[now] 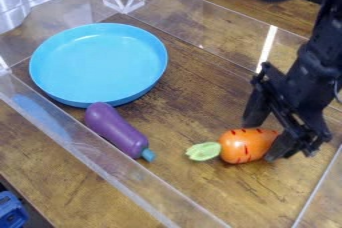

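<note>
An orange toy carrot [245,146] with pale green leaves lies at the lower middle right, directly beneath the black gripper [271,130]. The gripper's fingers come down over the carrot's top and right end; whether they close on it I cannot tell. A purple toy eggplant [114,128] lies at the lower left, below a light blue plate [98,62].
Clear plastic walls [74,158] border the wooden work surface [187,102]. The middle, between plate and carrot, is bare. A blue object [8,210] sits outside the wall at the bottom left corner.
</note>
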